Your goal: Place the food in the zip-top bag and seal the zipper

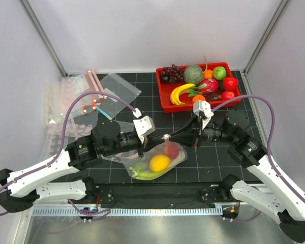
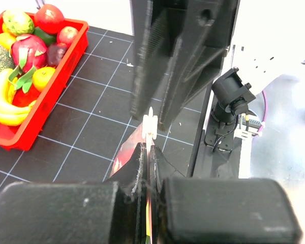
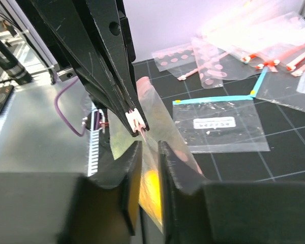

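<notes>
A clear zip top bag (image 1: 179, 153) hangs below the grippers, holding a yellow fruit (image 1: 159, 163), a red fruit (image 1: 171, 150) and something long and green (image 1: 148, 174). My left gripper is shut on the bag's thin top edge, and the white slider (image 2: 150, 125) pokes out past its fingertips. From the right, my right gripper faces that slider with its fingers part open. A gap shows between its fingers, whose tips come just to the slider's end. The far part of the zipper is hidden behind the left arm.
At the back right stands a red bin (image 1: 165, 99) full of fruit. Flat empty bags with red (image 1: 94, 81) and blue (image 3: 213, 100) zippers lie at the left. Bare dark tiles (image 1: 208, 168) stretch right of the filled bag.
</notes>
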